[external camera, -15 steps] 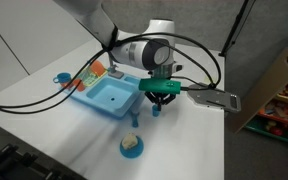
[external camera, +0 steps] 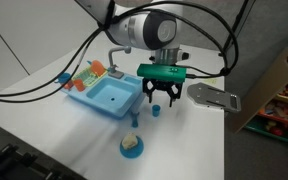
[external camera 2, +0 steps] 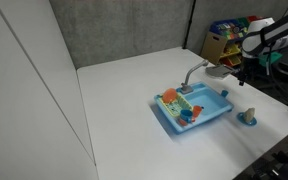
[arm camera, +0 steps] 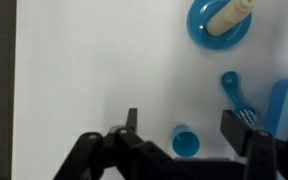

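My gripper [external camera: 161, 101] hangs above the white table with its fingers spread apart and nothing between them. Just below it in exterior view 1 stands a small blue cup [external camera: 156, 110]. The wrist view shows the same cup [arm camera: 185, 141] behind the two fingertips, apart from both as far as I can tell. A blue fork-like utensil [arm camera: 239, 97] lies beside the right finger. Beyond it is a blue plate [arm camera: 206, 35] with a pale, upright-looking item [arm camera: 231, 15] on it.
A blue toy sink [external camera: 112, 97] with a grey faucet [external camera: 115, 64] stands left of the gripper, holding orange and green pieces. Behind on the right lies a metal tray [external camera: 213, 96]. The table's front right is bare.
The fingers, close together above the cup earlier, have spread apart. The gripper has risen slightly and the arm has shifted a little to the right. The cup stays in place.
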